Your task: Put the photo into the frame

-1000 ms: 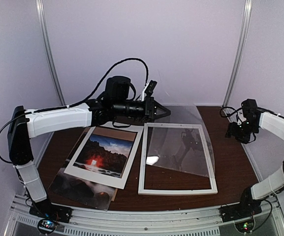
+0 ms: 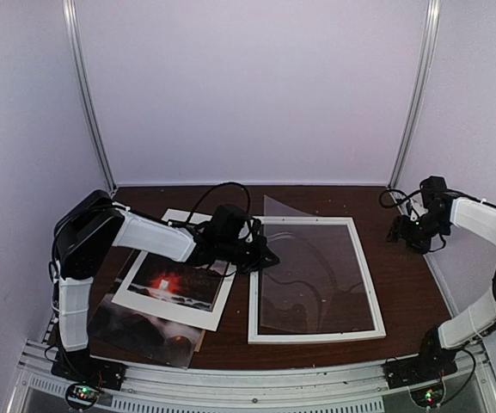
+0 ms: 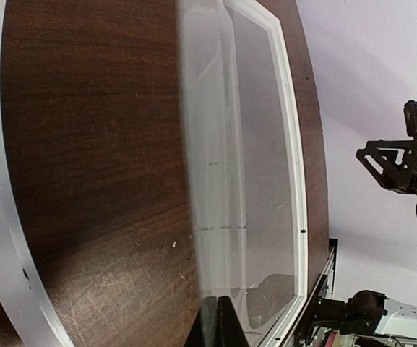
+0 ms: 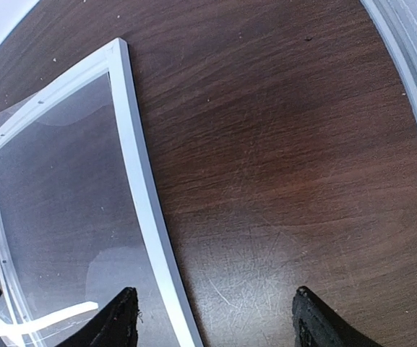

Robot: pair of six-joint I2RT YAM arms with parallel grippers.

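Observation:
The white frame [image 2: 370, 284] lies right of centre on the dark table, with a clear sheet [image 2: 312, 280] over its opening, reaching past its back edge. My left gripper [image 2: 265, 261] is low at the frame's left side, shut at the sheet's edge; the left wrist view shows the sheet running down to the fingertips. A white-bordered photo [image 2: 174, 284] lies at the left on another dark photo [image 2: 136, 340], partly hidden by the left arm. My right gripper hangs open over the table right of the frame, nothing between its fingers.
Bare table [image 2: 402, 301] lies to the right of the frame. Pale walls and metal rails [image 2: 256, 381] border the workspace.
My left gripper has come down and slightly left with the sheet, which now lies further left and forward over the frame. The frame has shifted slightly right and forward. The right arm barely moved.

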